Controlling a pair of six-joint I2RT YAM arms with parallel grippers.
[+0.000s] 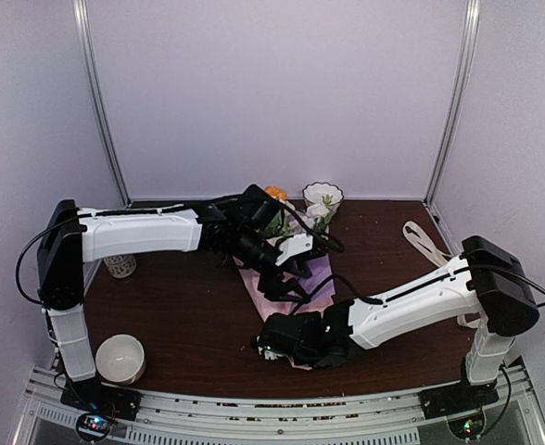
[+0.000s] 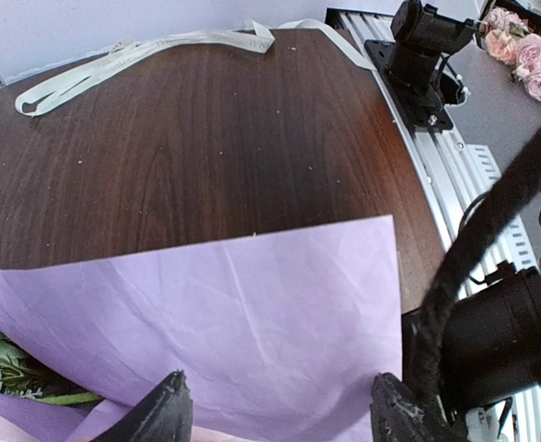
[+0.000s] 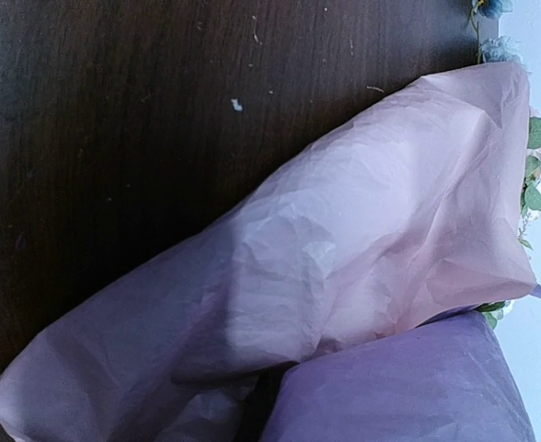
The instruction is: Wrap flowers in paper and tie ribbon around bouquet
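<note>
The flower bouquet lies mid-table in pink paper (image 3: 390, 203) and purple paper (image 2: 252, 313); orange flowers (image 1: 275, 193) and white flowers (image 1: 318, 210) show at its far end. Over the wrap is my left gripper, its fingers well apart with the purple sheet spread between and beyond them. That sheet extends to the right of the pink one. My right gripper (image 1: 271, 350) is shut at the near end of the wrap; its fingertips are hidden in both views. A pale ribbon (image 2: 160, 41) lies loose on the right of the table.
Near the left front edge sits a white bowl (image 1: 120, 359). A patterned cup (image 1: 120, 265) stands farther back at left, and a scalloped white bowl (image 1: 323, 192) behind the bouquet. Bare tabletop (image 1: 384, 241) lies between bouquet and ribbon.
</note>
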